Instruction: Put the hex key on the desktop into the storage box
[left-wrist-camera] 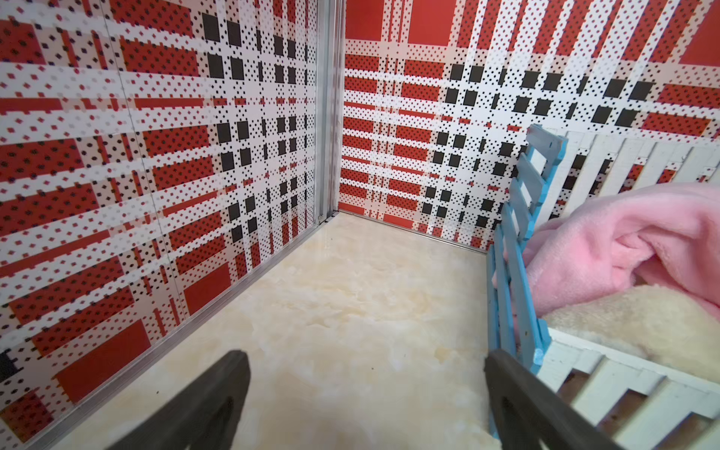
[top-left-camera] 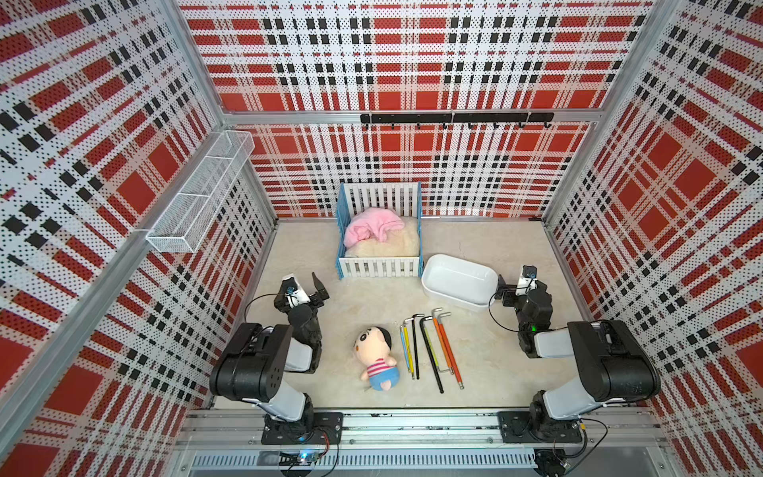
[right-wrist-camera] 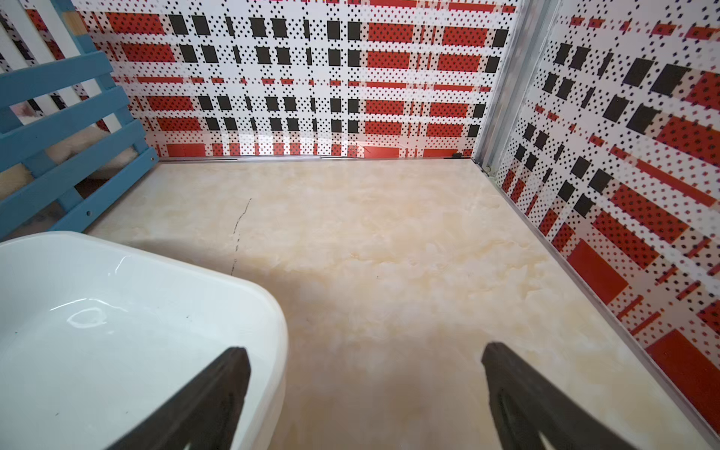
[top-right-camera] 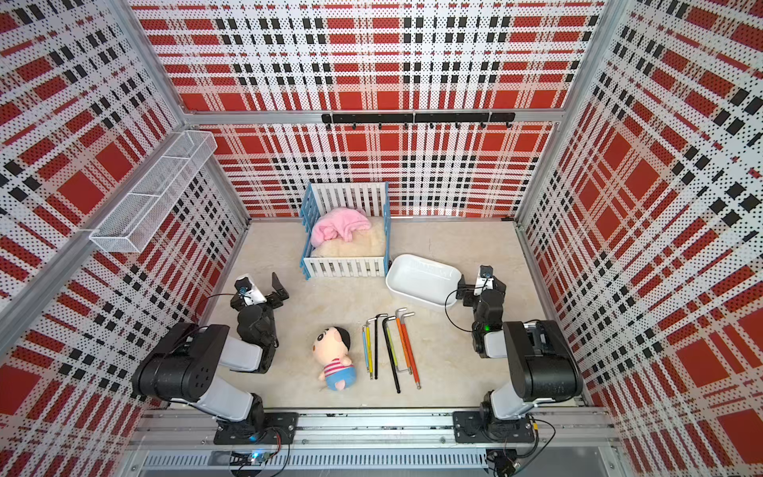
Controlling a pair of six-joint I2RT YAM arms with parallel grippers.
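Observation:
Several hex keys (top-left-camera: pixel 446 349) (top-right-camera: pixel 407 349) in blue, yellow, black, green and orange lie side by side at the front middle of the desktop. An empty white box (top-left-camera: pixel 459 278) (right-wrist-camera: pixel 112 322) stands behind them, to the right. My left gripper stands open at the left, in front of the blue and white crib, with nothing between its fingers. My right gripper is open beside the white box's right end, also empty.
A crib (top-left-camera: pixel 380 266) with pink and cream cloth stands at the back. A plush doll (top-left-camera: pixel 373 357) lies left of the keys. A wire basket (top-left-camera: pixel 198 190) hangs on the left wall. The back corners are clear.

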